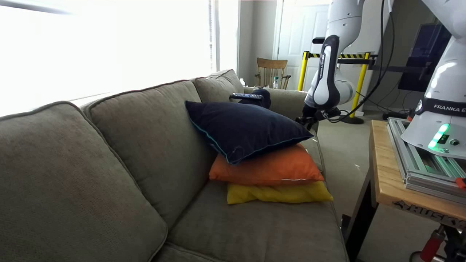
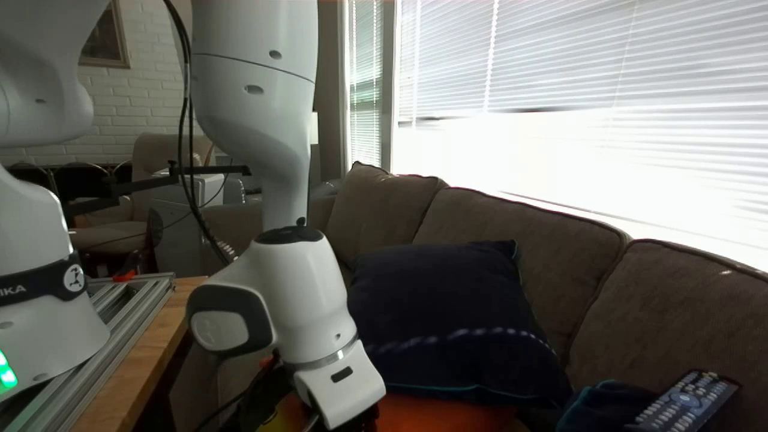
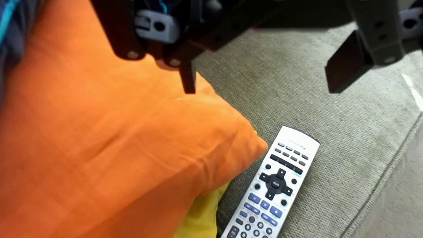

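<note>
In the wrist view a silver remote control [image 3: 276,186] with dark and blue buttons lies on the couch seat, right beside a corner of the orange pillow [image 3: 119,150]. My gripper stands open above the seat, its two fingers wide apart and only bare fabric seen between them. From exterior view 1, the gripper [image 1: 308,122] is at the far end of the pillow stack, its tips partly hidden behind the navy pillow [image 1: 249,126]. That pillow rests tilted on the orange one, with a yellow pillow [image 1: 279,193] at the bottom.
A second remote [image 2: 687,403] sits on a dark navy cushion [image 2: 605,407] by the couch backrest. The wooden workbench [image 1: 389,183] carrying the robot base stands across from the couch. Bare seat [image 1: 244,231] shows in front of the stack.
</note>
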